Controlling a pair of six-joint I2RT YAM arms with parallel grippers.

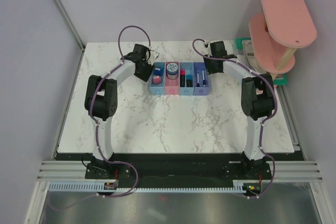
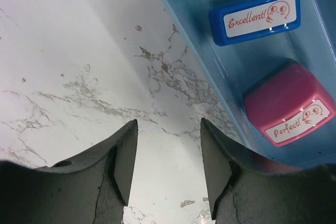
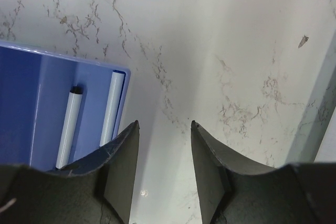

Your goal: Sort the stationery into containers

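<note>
A row of four bins stands mid-table: a light blue bin [image 1: 157, 90] with a blue stamp [image 2: 254, 17] and a pink stamp [image 2: 289, 98], a pink bin [image 1: 171, 90] with a round tin [image 1: 172, 70], another blue bin [image 1: 186, 91] with red and dark sticks, and a purple bin [image 1: 201, 90] with two white rods [image 3: 112, 106]. My left gripper is open beside the leftmost bin, nothing between its fingers. My right gripper is open beside the purple bin, also empty.
A pink tiered shelf [image 1: 289, 9] with green and white items beneath stands at the back right. The table's front and left are bare marble.
</note>
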